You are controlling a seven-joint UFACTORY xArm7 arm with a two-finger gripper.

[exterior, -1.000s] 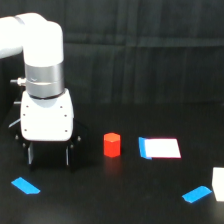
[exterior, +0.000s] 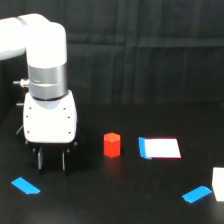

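A white robot arm comes in from the upper left, and its gripper [exterior: 51, 160] hangs low over the black table at the left, its two thin fingers pointing down. Nothing shows clearly between them. A red block [exterior: 112, 145] sits to the right of the gripper, apart from it. Farther right lies a white card with a red edge [exterior: 163, 148], with a blue piece along its left side.
Blue strips lie at the front left [exterior: 25, 186] and front right [exterior: 196, 194]. A white object [exterior: 218, 183] is cut off at the right edge. The middle front of the table [exterior: 112, 195] is clear.
The gripper has shifted slightly right, and its fingers stand closer together than before. The objects on the table look unmoved.
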